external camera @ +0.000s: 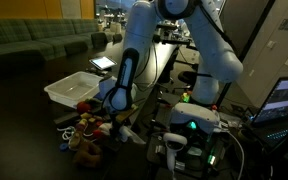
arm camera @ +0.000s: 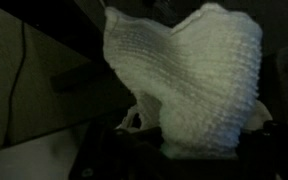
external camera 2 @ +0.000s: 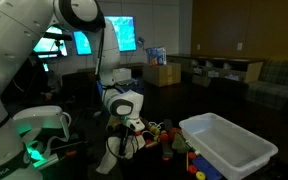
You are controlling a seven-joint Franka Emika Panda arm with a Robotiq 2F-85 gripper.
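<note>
A white knitted cloth (arm camera: 189,75) fills the middle of the wrist view, bunched between the dark fingers of my gripper. The gripper is shut on it. In exterior view 1 my gripper (external camera: 117,118) is low over the near part of the dark table, with the white cloth (external camera: 132,133) hanging beside it. Exterior view 2 shows the cloth (external camera 2: 109,160) trailing below the gripper (external camera 2: 127,130) near the table's edge. The arm hides part of the cloth in both exterior views.
An empty white bin (external camera 2: 224,145) stands away from the gripper. Several small coloured things, some red (external camera: 82,107), lie between bin and gripper. A brown object (external camera: 87,153) rests near the front. The table's left side (external camera: 19,140) is clear.
</note>
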